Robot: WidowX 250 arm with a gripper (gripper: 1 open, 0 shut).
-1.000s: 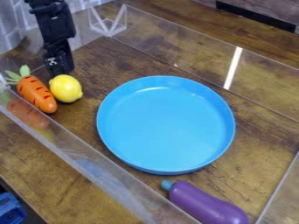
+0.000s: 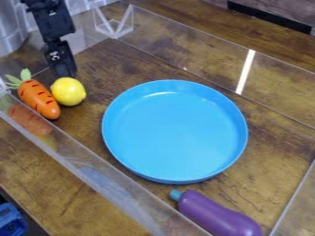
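My black gripper (image 2: 59, 57) hangs at the upper left, just above and behind a yellow lemon-like toy (image 2: 68, 91); it is open, its fingertips small and dark in this view. An orange carrot toy (image 2: 37, 97) with green leaves lies left of the yellow one. A large blue plate (image 2: 175, 130) fills the middle right, empty. A purple eggplant toy (image 2: 218, 214) lies at the bottom right.
Clear low walls (image 2: 117, 184) border the wooden work surface (image 2: 160, 55). A blue object (image 2: 7, 221) sits outside at the lower left. The area behind the plate is free.
My gripper and the yellow toy have shifted very slightly; the other toys and plate stay where they were.
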